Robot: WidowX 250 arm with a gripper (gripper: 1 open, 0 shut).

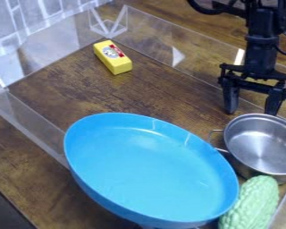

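My black gripper point(250, 100) hangs at the upper right, its two fingers apart and low over the wooden surface, just behind the steel pot point(260, 143). I see nothing clearly held between the fingers. The pot stands at the right, beside a large blue tray-like dish point(152, 165) in the foreground. A green bitter melon point(248, 209) lies at the bottom right, in front of the pot. A yellow box with a red-and-white label point(113, 58) lies toward the back left.
Clear plastic walls border the wooden work surface point(128, 94). The middle of the surface, between the yellow box and the blue dish, is free. A tiled wall is at the top left.
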